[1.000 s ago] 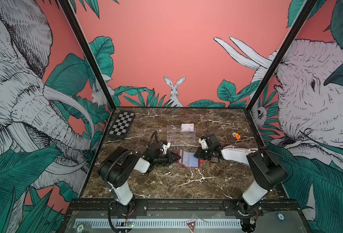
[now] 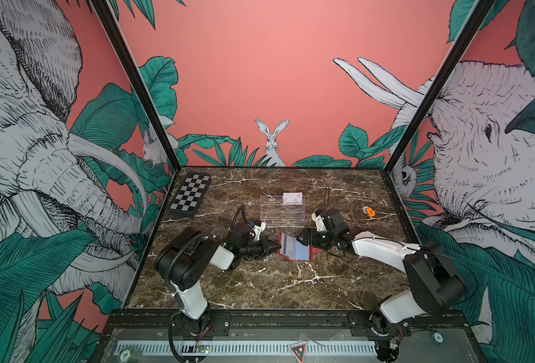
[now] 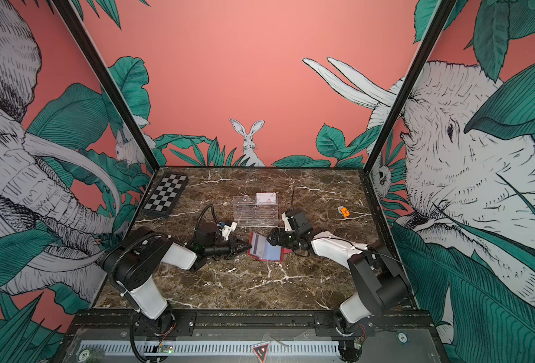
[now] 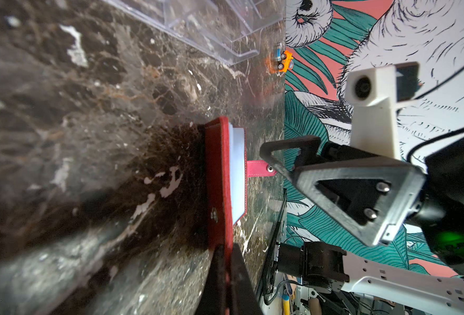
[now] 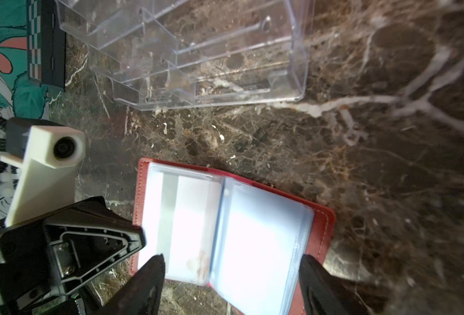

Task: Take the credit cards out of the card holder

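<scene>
The red card holder lies spread open on the table, one side raised in the left wrist view. Two clear sleeves fill its inside, one with a grey-white striped card, the other with a pale blue-white one. The red cover's edge runs between the fingers of my left gripper, shut on it at the holder's left side. My right gripper hangs over the right-hand sleeve with its fingers apart and nothing seen between them. A pink snap strap sticks out on the right.
Behind the holder stands a clear tiered rack, with one white card in its top row. A checkered board lies back left, an orange toy back right. The table's front is free.
My right gripper has risen a little, over the holder, and its arm's elbow has swung out to the right. The left gripper and the holder look almost still.
</scene>
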